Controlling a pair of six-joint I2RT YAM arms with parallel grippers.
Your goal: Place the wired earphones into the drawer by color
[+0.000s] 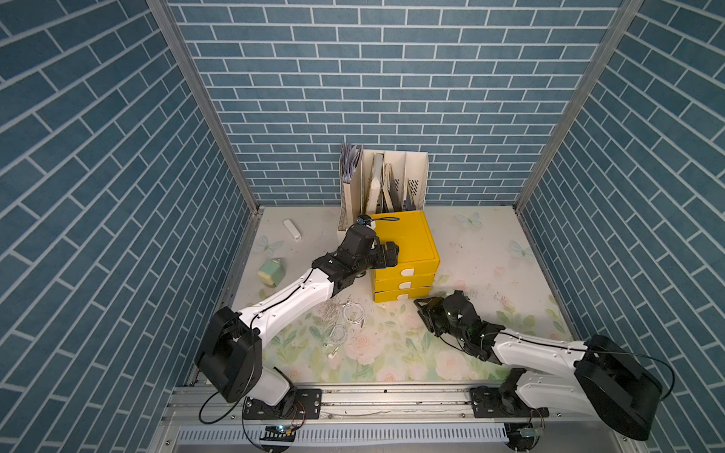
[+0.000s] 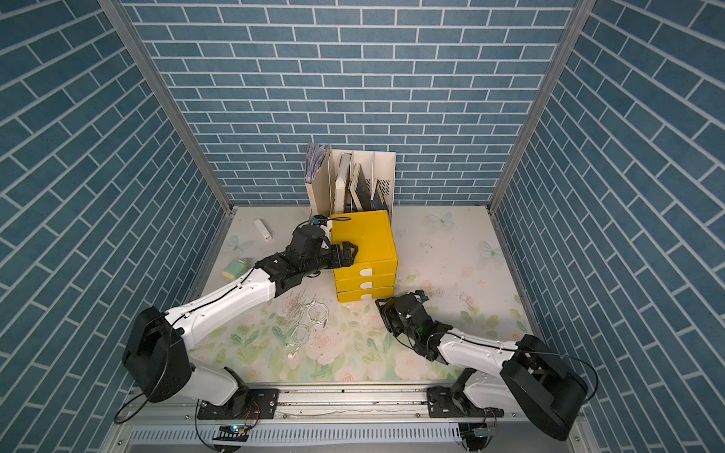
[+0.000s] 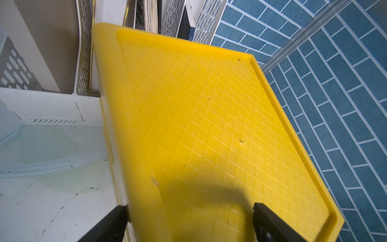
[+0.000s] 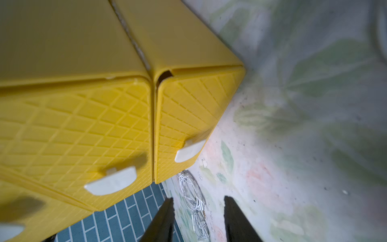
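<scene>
The yellow drawer cabinet (image 1: 406,234) stands mid-table, its several drawers shut, with white handle tabs on their fronts; the bottom drawer (image 4: 193,117) shows close up. Two coiled white earphones (image 1: 353,313) lie left of it, seen also as white cables (image 4: 190,191) in the right wrist view. My left gripper is open at the cabinet's top left edge, its fingers on either side of that edge. In front of the bottom drawer, a little right, my right gripper is open with nothing between its fingers.
Behind the cabinet is a white file holder (image 1: 411,170) with folders. A green-yellow block (image 1: 270,271) and a small white bar (image 1: 292,228) lie at the left. Table room is free on the cabinet's right.
</scene>
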